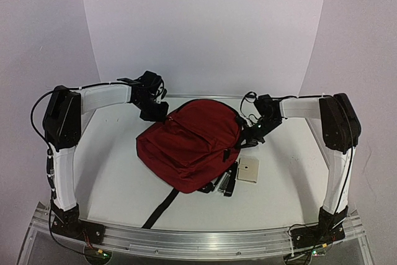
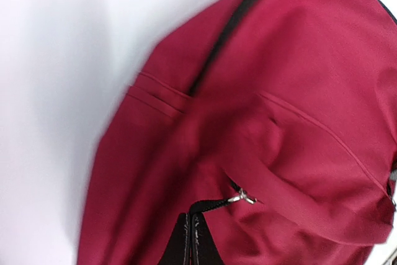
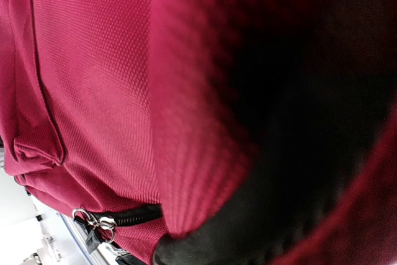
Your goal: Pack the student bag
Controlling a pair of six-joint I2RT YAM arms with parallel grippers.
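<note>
A red backpack (image 1: 186,147) lies on the white table in the middle of the top view. At its upper left edge is my left gripper (image 1: 165,118). The left wrist view has this gripper shut on a black zipper pull (image 2: 209,205), whose metal slider (image 2: 242,197) sits by a fold of red cloth. At the bag's right edge is my right gripper (image 1: 244,143); its fingers are too small and dark there to judge. Red fabric (image 3: 105,91) and a blurred black band (image 3: 217,240) fill the right wrist view, and no fingers stand out.
Black and grey pen-like items (image 1: 228,181) lie at the bag's lower right edge, partly beneath it. Beside them is a flat beige square item (image 1: 248,169). One black strap (image 1: 160,209) trails from the bag toward the front. Bare table shows on both sides.
</note>
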